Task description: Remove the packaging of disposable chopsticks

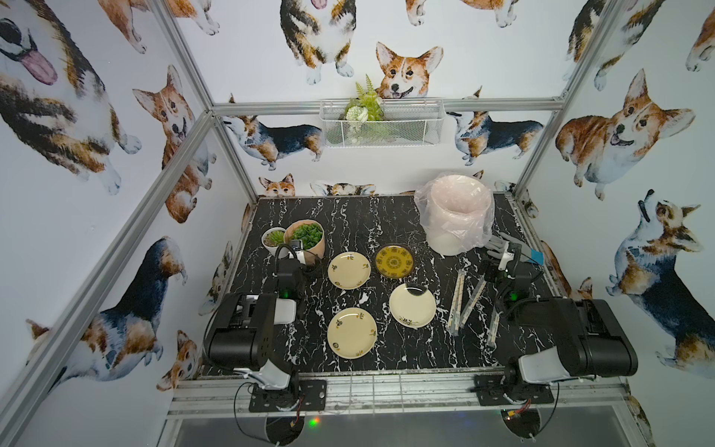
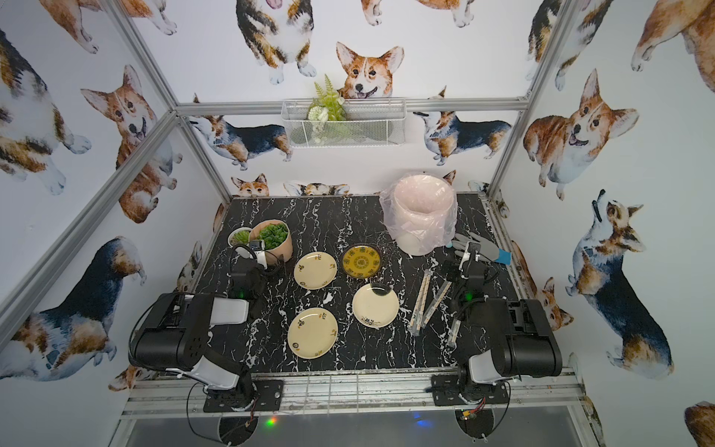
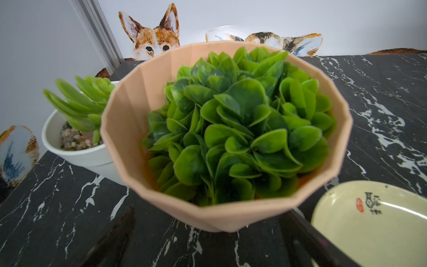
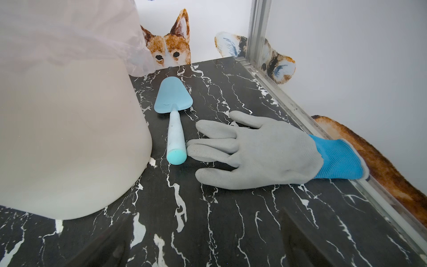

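Three wrapped chopstick packets lie on the black marbled table, right of the plates: a left packet (image 1: pixel 455 301), a middle packet (image 1: pixel 472 301) close beside it, and a right packet (image 1: pixel 493 325) partly covered by the right arm. Their wrapping is too small to read in the top views, and neither wrist view shows them. My left gripper stands open in front of the tan plant pot, nothing between its fingers. Over bare table near the grey glove, my right gripper is open too, and empty; the packets lie to its left and nearer the front edge.
Several plates, including a cream plate (image 1: pixel 412 306) and an amber dish (image 1: pixel 394 261), fill the middle. A bag-lined pink bin (image 1: pixel 447 237) stands at the back right, near a blue trowel (image 4: pixel 172 95) and the glove (image 4: pixel 271 153). Two potted plants, one in a tan pot (image 3: pixel 133 169), occupy the left.
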